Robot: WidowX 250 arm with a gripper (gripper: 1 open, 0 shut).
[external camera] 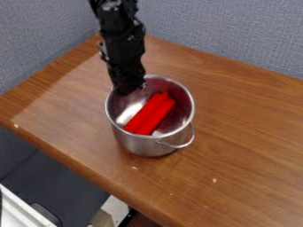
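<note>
A steel pot (pixel 165 142) with a wire handle stands on the wooden table, left of centre. Inside lies a red object (pixel 151 113). My black gripper (pixel 130 88) reaches down from the top to the pot's back left rim, its fingertips at or just inside the rim. It looks shut; the fingertips are dark and small, and the pot's rim is held between them.
The wooden table (pixel 236 151) is clear to the right and at the left. Grey padded walls stand behind and at the left. Below the table's left edge is a dark area with white pieces.
</note>
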